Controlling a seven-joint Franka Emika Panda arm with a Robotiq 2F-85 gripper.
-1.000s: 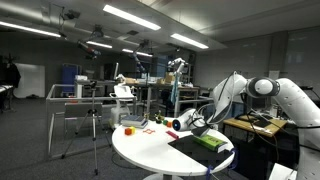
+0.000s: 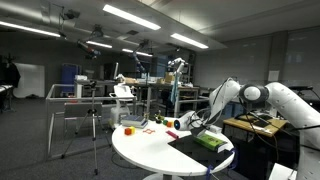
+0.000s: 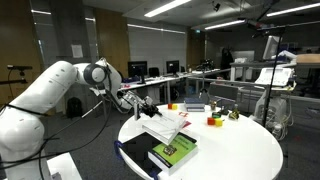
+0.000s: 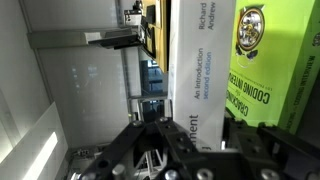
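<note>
A thick white book fills the middle of the wrist view, its spine lettering facing the camera. My gripper is shut on this book, with dark fingers either side of its lower end. Beside it in the wrist view lies a green book with "Cracking the Coding" on its cover. In exterior view 2 the white book appears tilted, above and behind the green book; whether they touch is unclear. My gripper is at its far end. Exterior view 1 shows the green book only small.
A black mat covers part of the round white table. Coloured blocks and other small items stand toward the table's back. The table's near right side in exterior view 2 is clear.
The arm has shifted slightly in exterior view 1. The green book and the table items look unmoved.
</note>
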